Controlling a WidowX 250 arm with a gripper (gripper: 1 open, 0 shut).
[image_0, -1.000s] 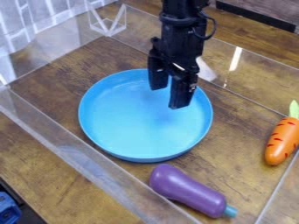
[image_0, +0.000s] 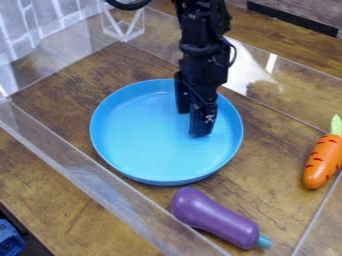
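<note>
The black gripper (image_0: 197, 110) reaches down over the right rear part of a round blue plate (image_0: 150, 145). Its fingertips are low, close to the plate's surface; whether anything is between them is hidden by the dark parts.
A purple toy eggplant (image_0: 214, 218) lies on the wooden surface in front of the plate. A toy carrot (image_0: 322, 160) lies at the right. Clear walls edge the workspace at the left and right. The wood left of the plate is clear.
The gripper's fingers look closer together and slightly lower than earlier. The plate, eggplant and carrot are unmoved.
</note>
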